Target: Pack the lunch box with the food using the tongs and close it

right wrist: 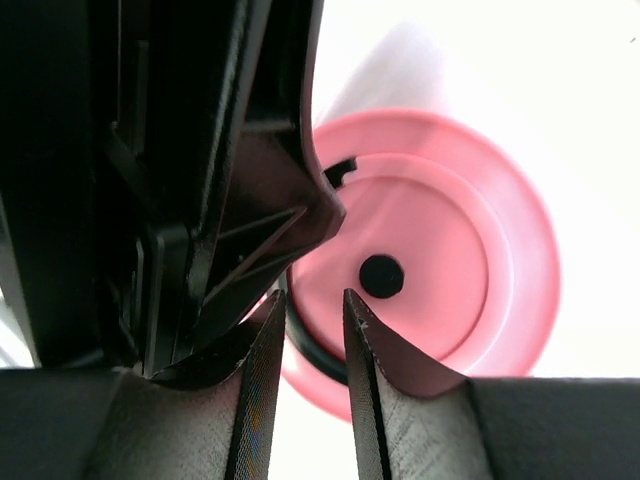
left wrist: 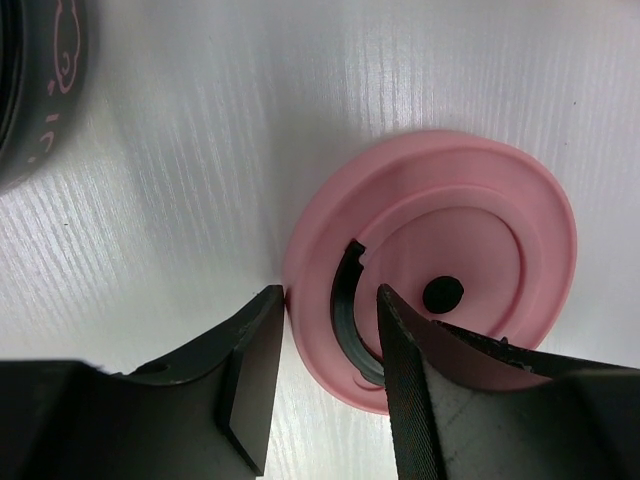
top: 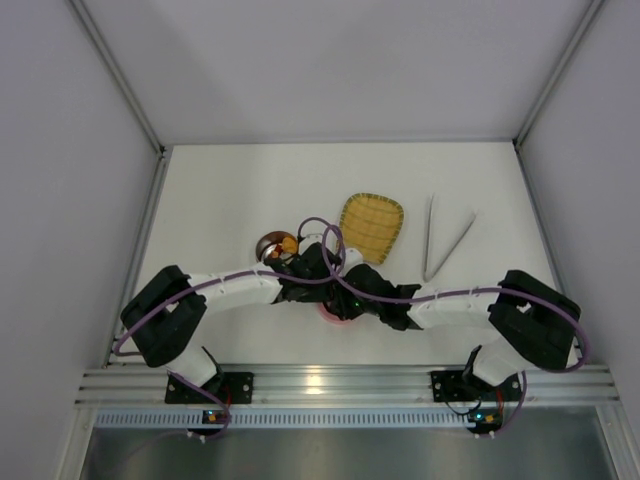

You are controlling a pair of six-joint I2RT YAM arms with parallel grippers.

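A round pink lid (left wrist: 460,170) with a dark curved strip (left wrist: 345,310) and a black knob-like spot (left wrist: 442,294) lies flat on the table. In the top view the two arms meet over it and mostly cover it. My left gripper is part open, its fingers on either side of the lid's near-left edge as seen from its wrist. My right gripper stands open above the lid by the dark strip, with nothing clearly held. The left gripper's dark body blocks much of the right wrist view's left side.
A dark round bowl (top: 266,242) holding orange food stands behind the left arm, partly hidden. Beyond them lies a yellow checked tray (top: 371,228), with white tongs (top: 428,240) to its right. The very back of the table is bare. Both grippers are very close together.
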